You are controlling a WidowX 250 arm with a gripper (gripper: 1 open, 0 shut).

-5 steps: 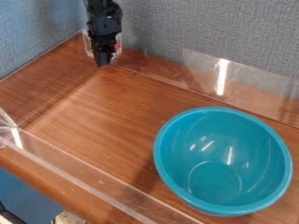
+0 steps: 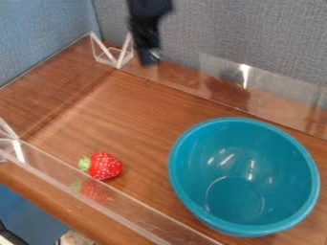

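Observation:
A red strawberry (image 2: 105, 166) with a green top lies on the wooden table near its front left, close to the clear front wall. The dark gripper (image 2: 145, 48) is at the top of the view, high toward the back wall and blurred, well apart from the strawberry; whether its fingers are open or shut is not clear. A teal bowl (image 2: 244, 176) stands at the right, empty, with the strawberry to its left.
Clear plastic walls edge the wooden table (image 2: 141, 115), with grey and blue padded panels behind. The middle and back left of the tabletop are bare.
The strawberry, out of sight a second ago, is now in view toward the front left. The gripper has risen and moved right from the back left corner.

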